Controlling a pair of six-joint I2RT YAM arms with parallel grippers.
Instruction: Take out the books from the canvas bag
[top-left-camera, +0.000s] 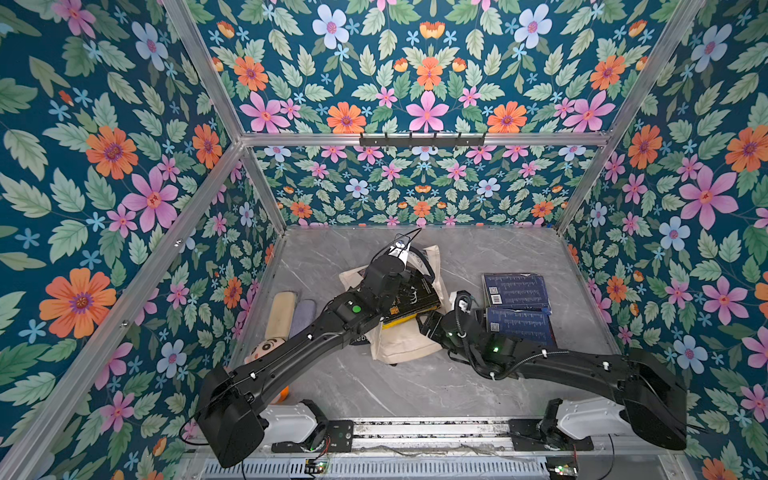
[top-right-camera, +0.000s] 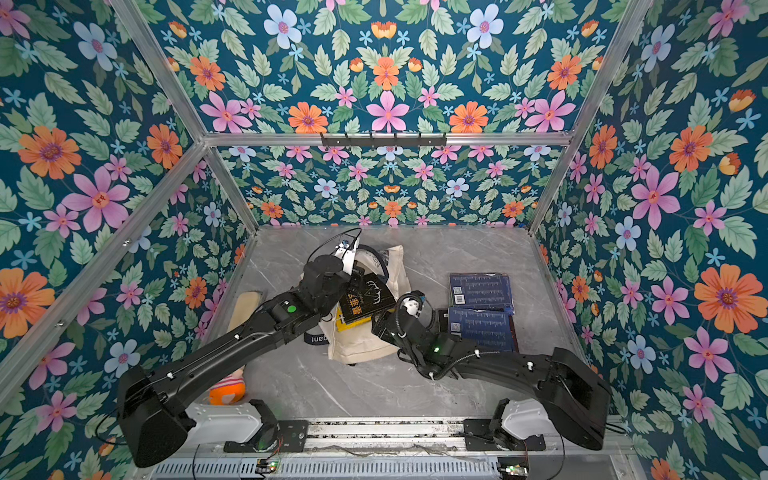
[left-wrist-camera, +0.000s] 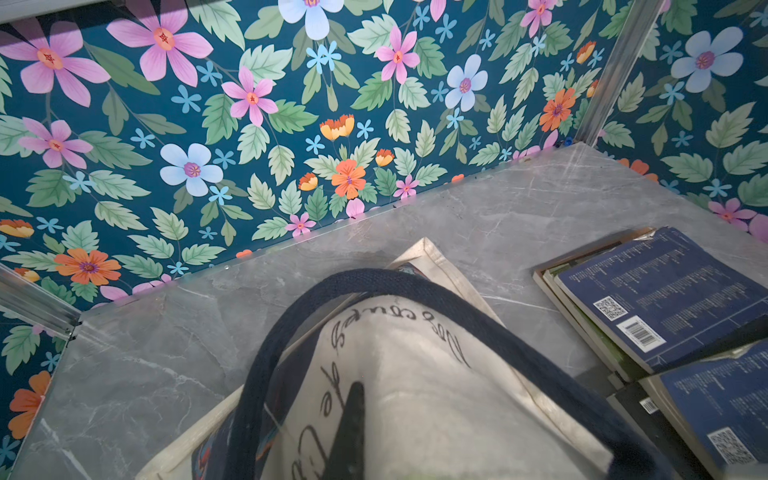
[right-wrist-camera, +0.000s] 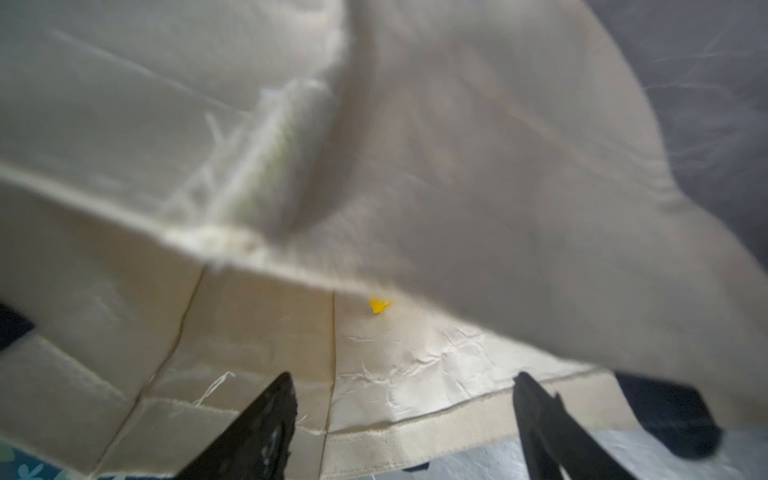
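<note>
The cream canvas bag (top-left-camera: 400, 348) lies mid-table, with a black book (top-right-camera: 364, 300) with yellow edge visible on it or in its opening; I cannot tell which. My left gripper is over the bag's far part; in the left wrist view a dark finger (left-wrist-camera: 352, 432) meets the lettered fabric (left-wrist-camera: 448, 400), and whether the gripper is open or shut is unclear. My right gripper is at the bag's near right side with fingers apart, nothing seen between them but fabric behind, under a loose flap. A small yellow bit (right-wrist-camera: 378, 305) shows inside.
Blue-backed books (top-left-camera: 513, 289) lie stacked in two piles on the right. A beige roll (top-left-camera: 280, 316), a lavender roll and an orange-footed toy (top-right-camera: 226, 390) lie at the left. The back corners of the table (top-left-camera: 464, 248) are clear.
</note>
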